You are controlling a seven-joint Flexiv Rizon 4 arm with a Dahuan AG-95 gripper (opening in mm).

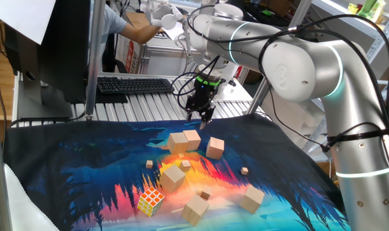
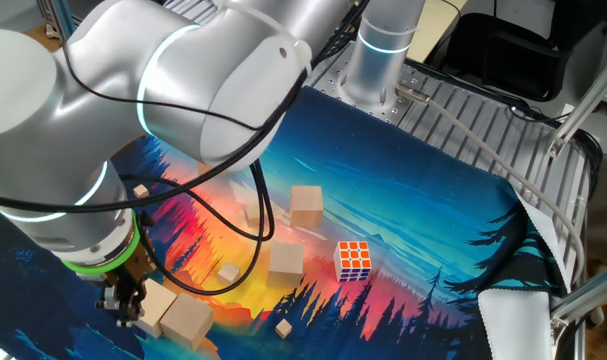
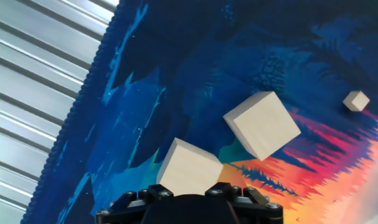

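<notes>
My gripper (image 1: 196, 121) hangs over the far edge of the cloth, fingers apart and nothing between them. In the wrist view its fingers (image 3: 238, 198) show at the bottom. One large wooden cube (image 3: 187, 169) lies just ahead of them, partly covered at its lower edge; a second large cube (image 3: 264, 126) is farther up and right. A tiny cube (image 3: 356, 101) sits by the right border. From the second exterior view, the gripper is left of two neighbouring large cubes (image 2: 187, 320). A Rubik's cube (image 1: 150, 201) with an orange top rests at the near side.
More large wooden cubes (image 1: 195, 209) and several small ones (image 1: 244, 171) are scattered across the printed cloth (image 1: 66, 154). Beyond its far edge is a slatted metal table (image 1: 143, 109) with a keyboard (image 1: 135, 85). The cloth's left side is clear. Loose cables (image 2: 266, 200) hang from the arm.
</notes>
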